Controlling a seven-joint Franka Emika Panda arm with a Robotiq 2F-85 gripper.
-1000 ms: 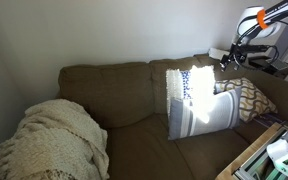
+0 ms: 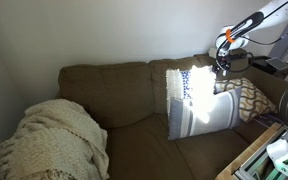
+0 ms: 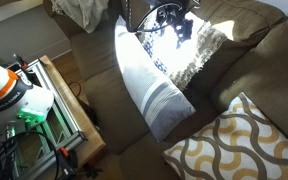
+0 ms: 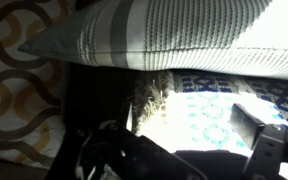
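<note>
My gripper (image 2: 222, 68) hangs over the right part of the couch back, close to the patterned throw. In the wrist view its fingers are spread wide with nothing between them. Beneath them lies the white and blue patterned throw (image 4: 209, 115) with a fringed edge, brightly lit. A white pillow with grey stripes (image 2: 206, 117) leans against the couch in front of the throw; the same striped pillow (image 4: 184, 30) crosses the top of the wrist view. Beside it is a pillow with brown and yellow waves (image 3: 234, 145).
A brown couch (image 2: 124, 95) fills most of the room along the wall. At its left end lies a cream knitted blanket (image 2: 54, 145). A wooden table edge (image 3: 74, 105) runs beside the robot base. The couch's middle seat is clear.
The arm has swung left and lower in the exterior view, its wrist now nearer the throw. Pillows, throw and blanket look unmoved.
</note>
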